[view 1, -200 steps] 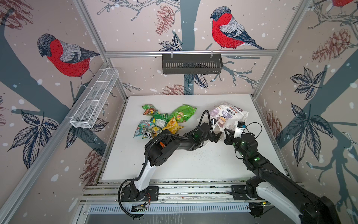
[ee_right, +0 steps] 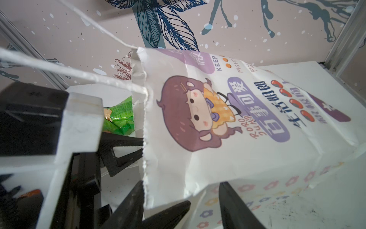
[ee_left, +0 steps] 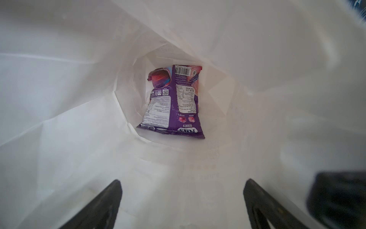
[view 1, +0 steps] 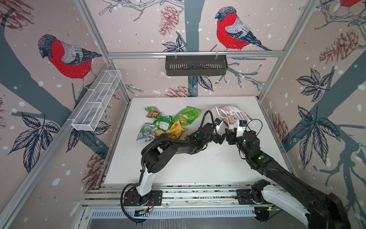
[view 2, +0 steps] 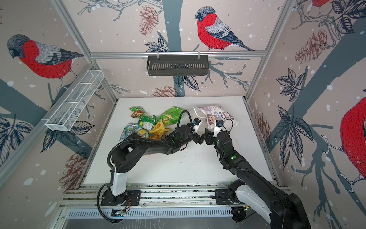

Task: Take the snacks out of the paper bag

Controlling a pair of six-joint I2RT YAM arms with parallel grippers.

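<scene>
The white paper bag [ee_right: 213, 133] with a printed cartoon girl lies on its side at the back right of the table, its mouth facing left. Deep inside it is a purple snack packet [ee_left: 173, 105], seen in the left wrist view with bag walls all round. My left gripper stands open at the bag's mouth, well short of the packet, nothing between its fingers. Open as well, my right gripper is at the mouth's lower front edge, where the paper rim passes between its fingers without being clamped.
Several snack packs lie on the table left of the bag, among them a green chip bag [view 1: 187, 115] and a yellow pack [view 1: 175, 129]. A black basket [view 1: 196, 66] hangs at the back, a white wire rack [view 1: 97, 101] at left. The front table is clear.
The bag has sunk flatter and its handles now show at its left. My left gripper has shifted slightly; my right gripper has moved a little left, closer to the left one.
</scene>
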